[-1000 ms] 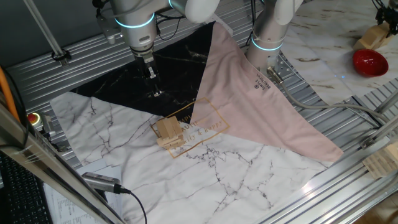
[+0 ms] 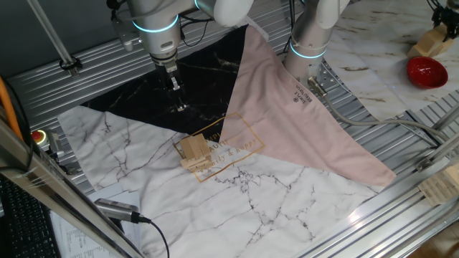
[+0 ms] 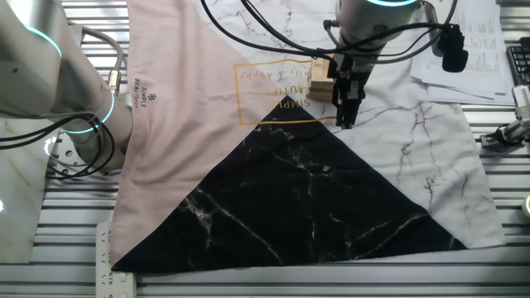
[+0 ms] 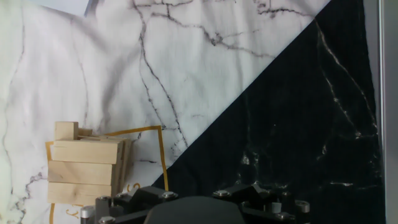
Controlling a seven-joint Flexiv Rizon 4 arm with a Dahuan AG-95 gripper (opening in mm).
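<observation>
A compact stack of pale wooden blocks (image 2: 193, 149) rests on the cloth (image 2: 251, 208), over the gold-lined print near its middle. In the wrist view the blocks (image 4: 81, 171) lie at the lower left, several bars side by side with a smaller piece at one end. My gripper (image 2: 177, 106) hangs above the black part of the cloth, off to one side of the stack and apart from it. Its finger linkages spread wide along the bottom edge of the wrist view, and nothing shows between them. The fingertips are not clearly visible there.
My arm's base (image 2: 308, 54) stands beside the pink part of the cloth. On a separate surface at the far right are a red bowl (image 2: 427, 72) and another wooden block pile (image 2: 432, 43). A cabled grey device (image 2: 118, 210) sits at the lower left. Much of the cloth is bare.
</observation>
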